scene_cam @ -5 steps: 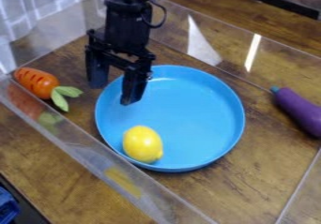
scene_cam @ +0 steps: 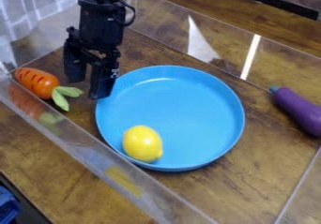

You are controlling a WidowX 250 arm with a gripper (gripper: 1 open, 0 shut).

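Observation:
My black gripper (scene_cam: 90,70) hangs at the upper left, open, with its fingers low between the orange carrot (scene_cam: 38,82) and the blue plate (scene_cam: 189,111). Nothing shows between the fingers. The carrot lies on the wooden table with its green leaves toward the plate. A yellow lemon (scene_cam: 143,141) sits in the lower left part of the plate. A purple eggplant (scene_cam: 298,109) lies on the table at the right.
A clear wall or rail runs diagonally along the left and bottom of the table (scene_cam: 238,192). A dark blue object (scene_cam: 13,209) shows at the bottom left corner. The table's back area is clear.
My gripper has moved left, from over the plate's upper left toward the carrot. The carrot, lemon, plate and eggplant have stayed in place.

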